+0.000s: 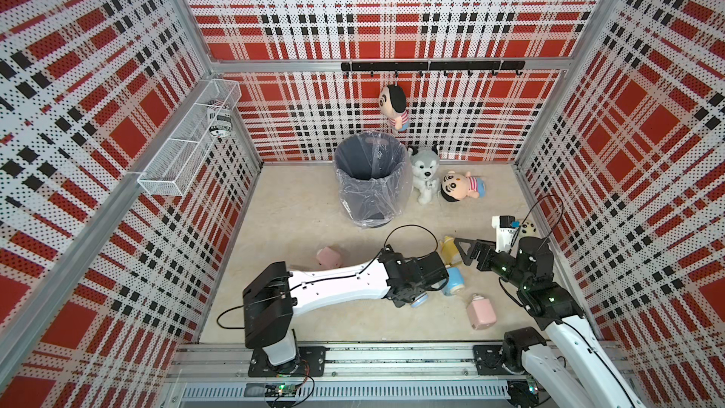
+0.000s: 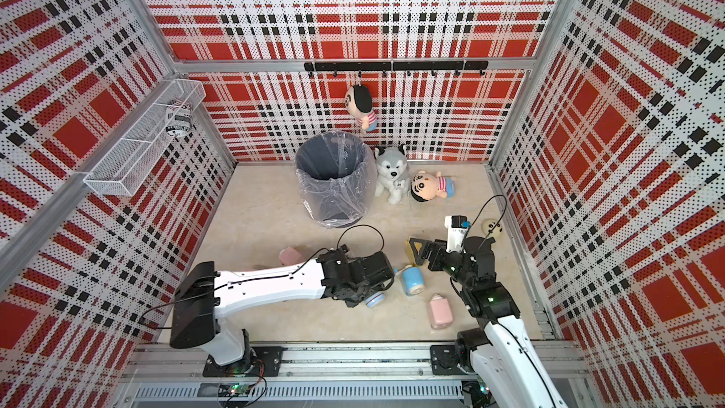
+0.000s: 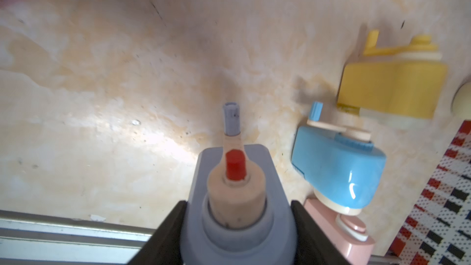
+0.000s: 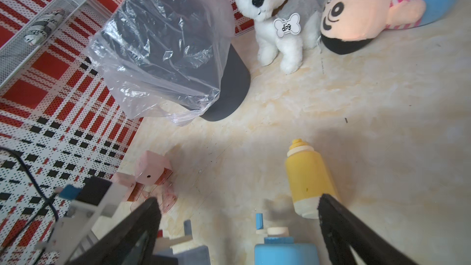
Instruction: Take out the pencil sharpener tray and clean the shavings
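My left gripper is shut on a lavender-grey pencil sharpener (image 3: 206,176), its crank upward, seen from above in the left wrist view. Right of it on the table stand a blue sharpener (image 3: 338,166), a yellow one (image 3: 387,88) and a pink one (image 3: 333,225). My right gripper is open, facing the blue and yellow sharpeners, with the held grey one at the lower left of its view. Whether any shavings are in the sharpeners cannot be seen.
A lined bin (image 1: 374,196) stands at the back, beside a husky plush (image 1: 424,177) and a lying doll (image 1: 460,186). More pink sharpeners (image 4: 152,166) lie left of centre. A wire basket (image 1: 166,181) hangs on the left wall.
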